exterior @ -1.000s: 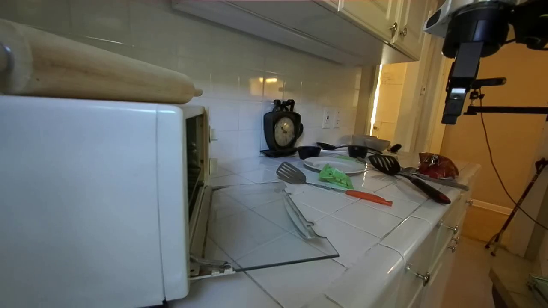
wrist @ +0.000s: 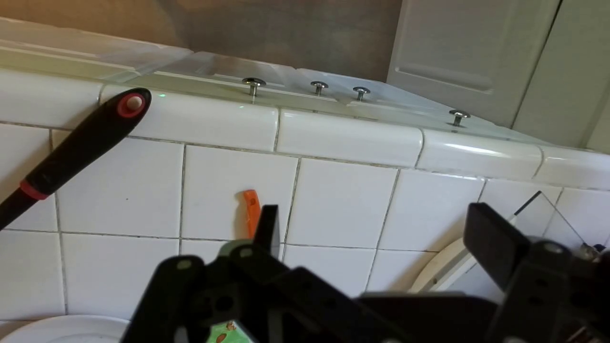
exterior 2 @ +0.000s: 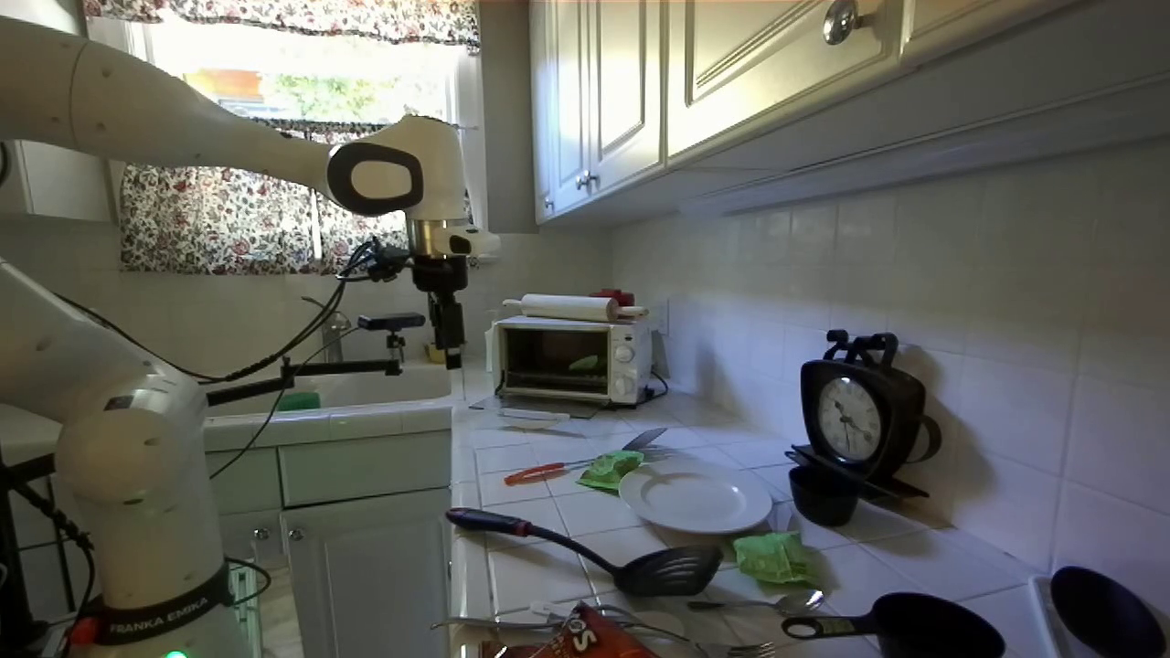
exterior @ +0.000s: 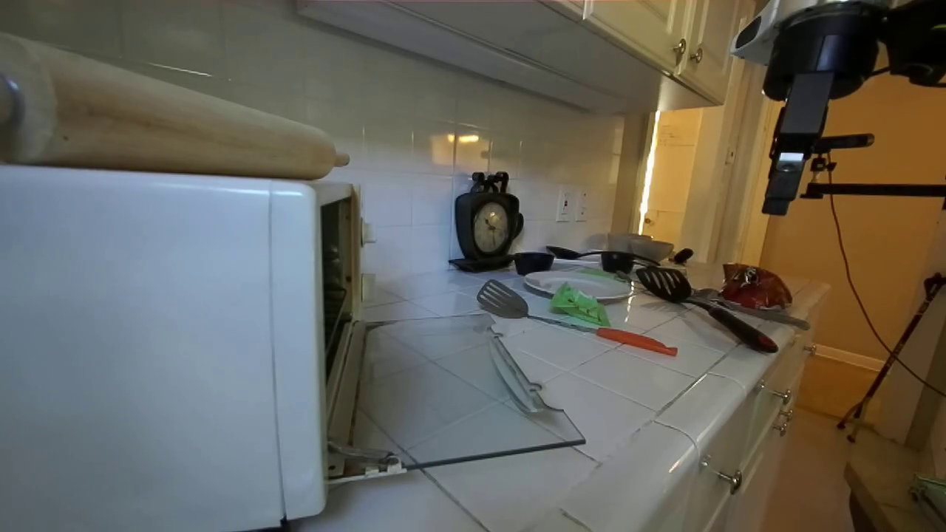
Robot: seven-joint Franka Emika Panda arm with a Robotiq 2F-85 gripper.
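My gripper stands open, its fingers wide apart in the wrist view with tiled counter showing between them. It hangs in the air near the counter's front edge, touching nothing, as exterior view 2 shows with the gripper pointing down. A white toaster oven has its glass door lowered over the counter; something green shows inside. An orange-handled spatula lies beside a crumpled green packet. Close by is a white plate, with a second green packet at its near side.
A rolling pin lies on the oven. A black slotted turner, measuring cup, red bag and cutlery crowd the counter's near end. A black clock stands by the wall. Cabinets overhang the counter.
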